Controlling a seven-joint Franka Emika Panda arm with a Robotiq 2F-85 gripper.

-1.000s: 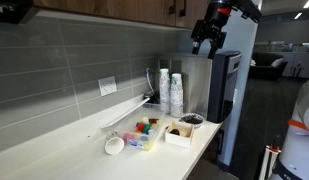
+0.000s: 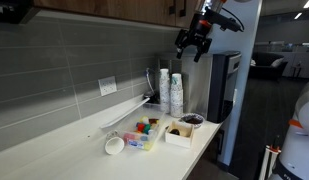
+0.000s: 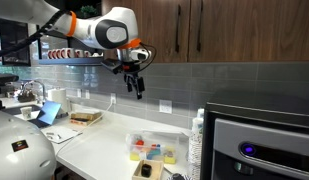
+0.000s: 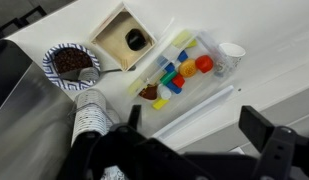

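My gripper [image 2: 191, 50] hangs high above the counter, well clear of everything on it. In the wrist view its two dark fingers [image 4: 134, 120] are spread wide, with no object held between them. Below lies a clear bin [image 4: 209, 90] of colourful pieces, among them an orange-red round one [image 4: 204, 63]. Beside the bin is a light wooden box [image 4: 112, 38] with a black object [image 4: 136, 39] inside. A patterned bowl [image 4: 56, 82] holds something dark brown, and a spoon [image 4: 91, 74] rests at it. Near the bin's far end, a white cup [image 4: 230, 52] lies or stands; its pose is unclear from above.
Tall stacks of patterned cups [image 2: 177, 95] rise at the back beside a grey metal appliance [image 2: 197, 80]. Wooden cabinets [image 2: 124, 10] overhang the counter close to the gripper's height. In exterior view 1, the counter's left part [image 2: 64, 155] is bare.
The gripper has shifted left in exterior view 1, further over the counter, still high up. Objects on the counter stay where they were.
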